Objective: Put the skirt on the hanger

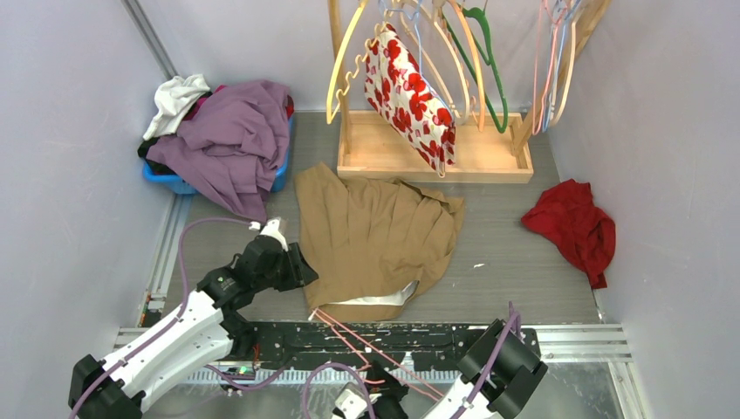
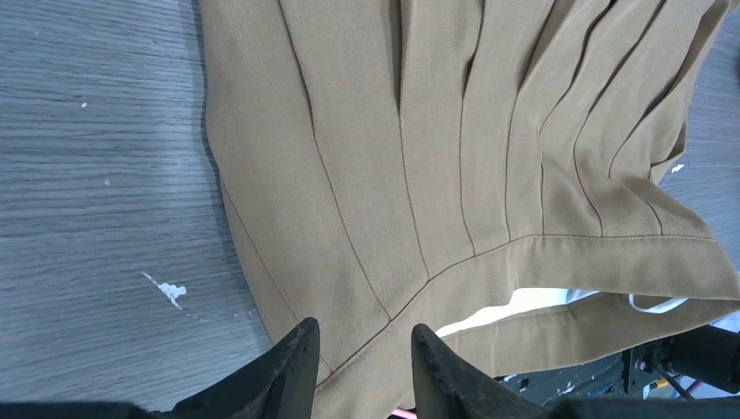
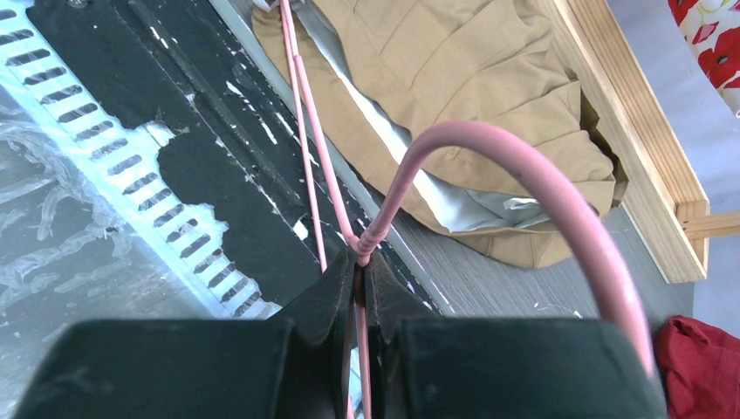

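The brown pleated skirt [image 1: 375, 236] lies flat on the grey floor, its waistband [image 2: 611, 340] gaping toward the front edge and showing white lining. My right gripper is shut on the pink wire hanger [image 3: 318, 131] close to its hook. One end of the hanger reaches the waistband's left corner in the top view; whether that tip sits inside the band, I cannot tell. Over the skirt's left edge near that corner, my left gripper stands partly open. Brown cloth shows beneath the gap between its fingers, and nothing appears gripped.
Behind the skirt stands a wooden rack [image 1: 436, 173] with several hangers and a red-flowered garment [image 1: 406, 96]. A blue basket [image 1: 179, 185] heaped with clothes occupies the back left. Red cloth [image 1: 576, 225] lies at the right, with bare floor between it and the skirt.
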